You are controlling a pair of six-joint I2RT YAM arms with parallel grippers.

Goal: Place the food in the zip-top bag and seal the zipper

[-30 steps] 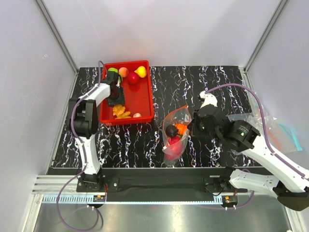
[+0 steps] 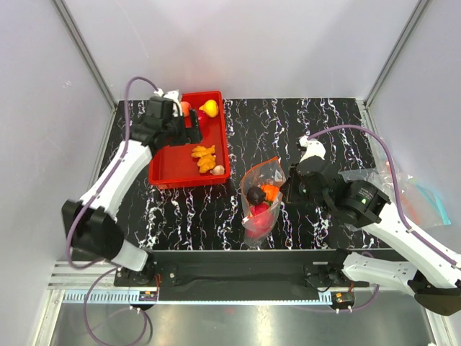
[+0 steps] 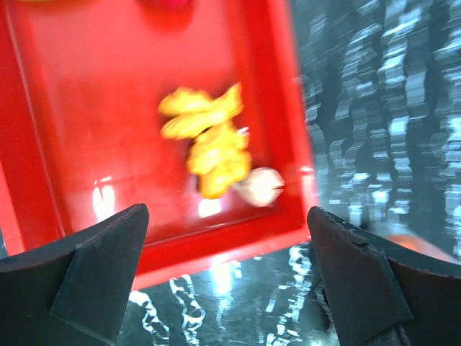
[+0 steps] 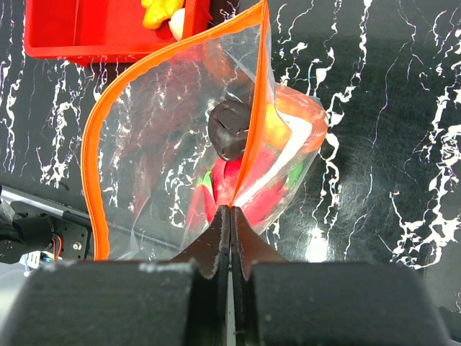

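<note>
The red tray [image 2: 173,166] holds yellow food pieces [image 2: 204,160], a garlic-like bulb [image 3: 261,186], a pear [image 2: 210,108] and red fruit. My left gripper [image 2: 189,130] hangs open over it, empty, with the yellow pieces between and beyond its fingers in the left wrist view. The orange-rimmed zip bag [image 4: 148,144] stands at centre right with a dark round item [image 4: 227,130], red food and orange food inside. My right gripper is shut at the bag's rim, apparently pinching its edge.
Empty bags [image 2: 418,202] lie at the far right. Black marble mat [image 2: 259,130] is clear between the bag and back wall. The table's front rail runs below the bag.
My left arm has risen from low in the tray and swung right. The yellow pieces lie further right in the tray. My right arm and the bag look unchanged.
</note>
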